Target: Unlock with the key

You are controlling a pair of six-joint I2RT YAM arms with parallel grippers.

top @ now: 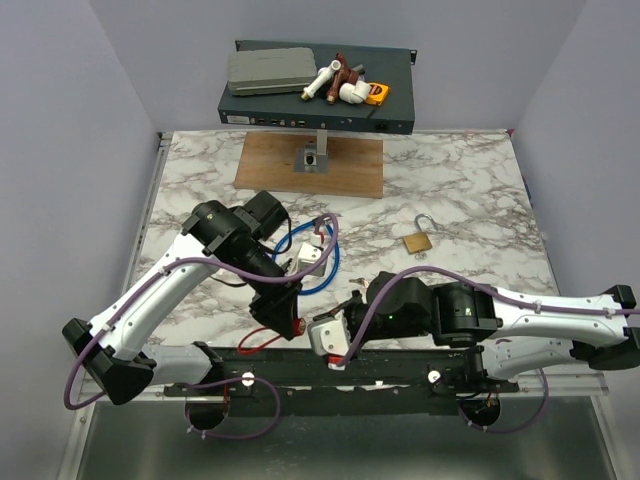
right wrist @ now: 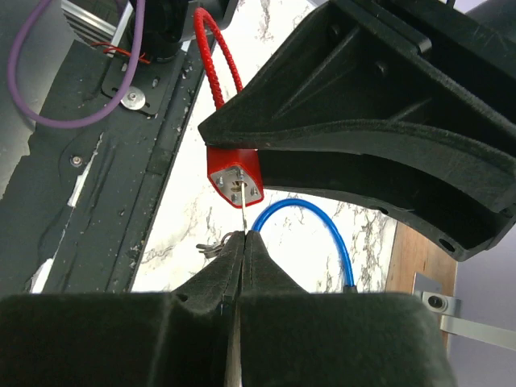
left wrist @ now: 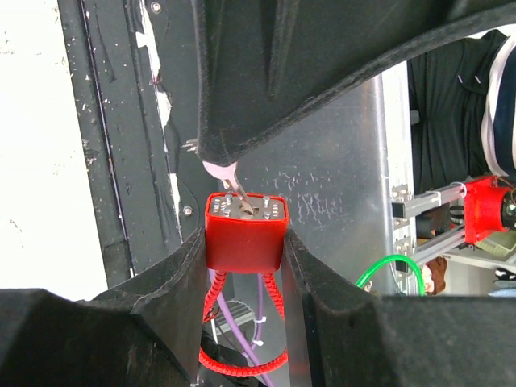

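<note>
A red lock [left wrist: 244, 254] with a metal keyhole face and a red braided cable is clamped by my left gripper, which is shut on its body. From the other side my right gripper is shut on a thin key [right wrist: 244, 211]. The key's pink head [left wrist: 219, 171] shows in the left wrist view, partly covered by a right finger [left wrist: 242, 97]. Its blade meets the keyhole in the lock's face; how deep it reaches I cannot tell. In the top view the red lock [top: 299, 327] hangs near the table's front edge, between both hands.
Loose keys [right wrist: 214, 247] lie on the marble table below. A blue cable lock [top: 334, 260] is behind the hands, and a brass padlock [top: 417, 242] sits to the right. A wooden board with a latch [top: 310, 158] lies at the back.
</note>
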